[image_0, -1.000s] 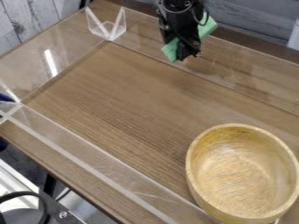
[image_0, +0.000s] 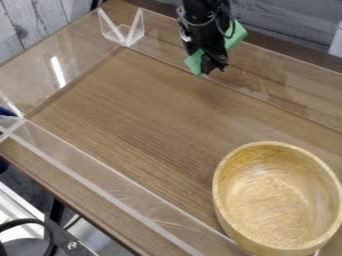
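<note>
The black gripper (image_0: 206, 50) is at the top centre of the camera view, shut on a green object (image_0: 231, 35) near the back of the wooden table (image_0: 147, 120). The green object shows on both sides of the gripper, partly hidden by it; its shape is hard to tell.
A large wooden bowl (image_0: 274, 195) sits at the front right. A clear plastic piece (image_0: 122, 30) stands at the back left, and transparent strips run along the table's edges. The middle of the table is clear.
The gripper and the green object have shifted very slightly; the bowl and table are unchanged.
</note>
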